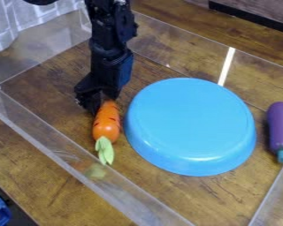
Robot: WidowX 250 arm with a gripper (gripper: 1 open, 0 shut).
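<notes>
The black gripper point(103, 95) reaches down from the top to the upper end of an orange toy carrot point(105, 125) with green leaves, lying on the wooden floor left of a blue round plate-like object point(189, 125). Its fingertips are low at the carrot's tip; whether they are shut on it is hard to tell.
A purple toy eggplant point(279, 128) lies at the right. Clear plastic walls border the area. Bare wood point(38, 79) is free at the left and top.
</notes>
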